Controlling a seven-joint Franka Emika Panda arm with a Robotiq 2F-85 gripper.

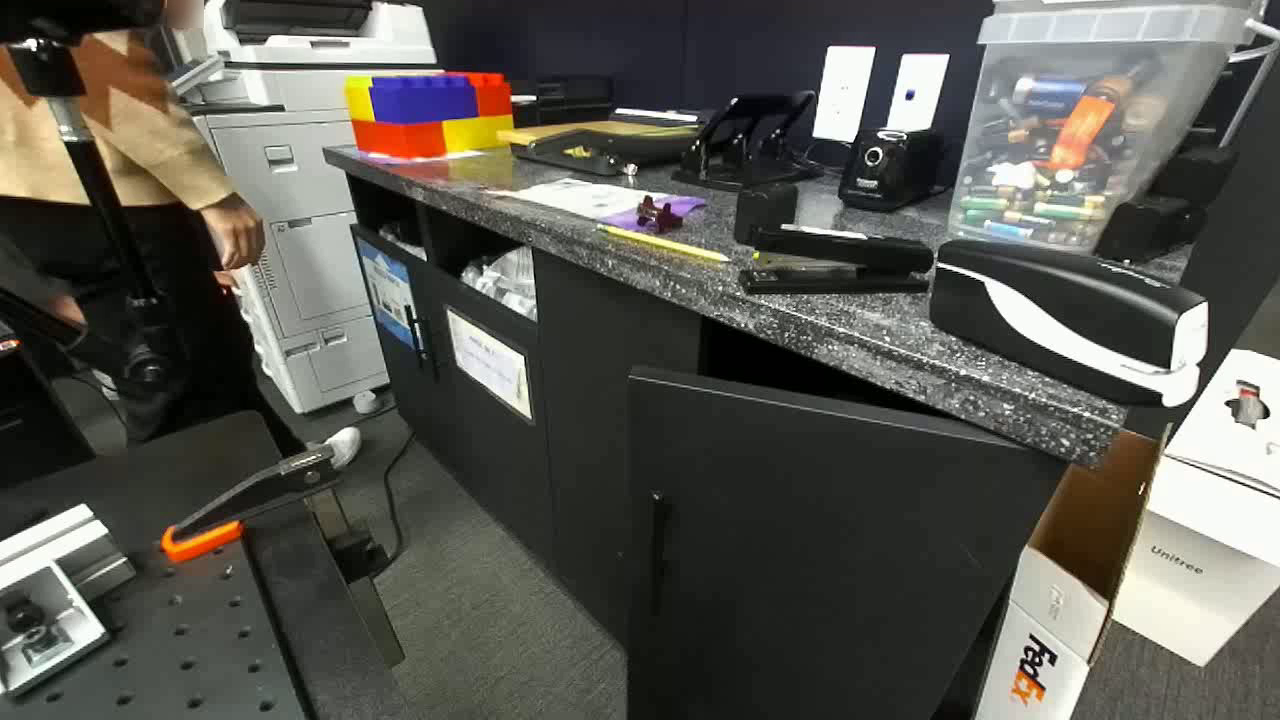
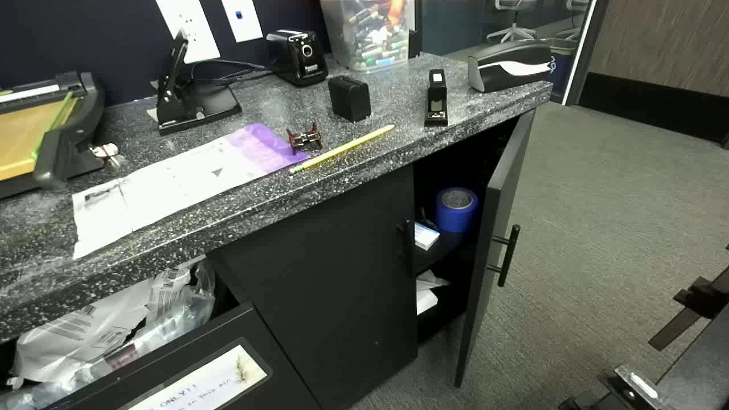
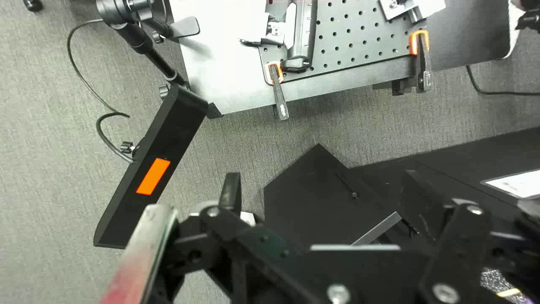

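Note:
My gripper stands open in the wrist view, one finger at the left and the other at the right, with nothing held between them. Neither exterior view shows it. Below the speckled counter, a black cabinet door is swung partly outward, its bar handle facing the room. Inside on a shelf sits a blue tape roll. On the countertop lie a yellow pencil, a dark red clip, a small black stapler and a larger black-and-white stapler.
A clear bin of batteries and a pencil sharpener stand toward the back. Cardboard boxes sit beside the door. The perforated robot table with orange clamps lies across a strip of open carpet. A person stands at the left.

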